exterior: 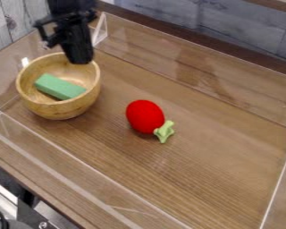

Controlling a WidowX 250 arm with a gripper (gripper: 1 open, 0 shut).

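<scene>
My gripper (64, 38) is a dark shape at the top left of the camera view, above the far rim of a wooden bowl (83, 107); it is blurred, and its fingers look shut with nothing visible between them. A green block (58, 86) lies in the bowl. A red tomato-like object (145, 116) with a light green piece (164, 132) at its lower right lies on the table, right of the bowl.
The wooden table (199, 179) is clear at the front and right. A grey wall runs along the back right. A dark object is cut off at the lower left corner.
</scene>
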